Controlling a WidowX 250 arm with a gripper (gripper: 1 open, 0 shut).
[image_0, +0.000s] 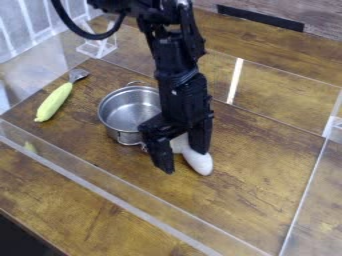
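Observation:
My black gripper (178, 145) is low over the wooden table, open, its fingers either side of a white oblong object (197, 160) lying on the table, which it partly covers. A silver metal pot (126, 105) stands just left of the gripper, partly behind the arm. A yellow-green corn cob (54, 103) lies at the far left.
A small metal utensil (78, 76) lies beyond the corn. The table (267, 170) is clear to the right and at the front, with pale lines running across it.

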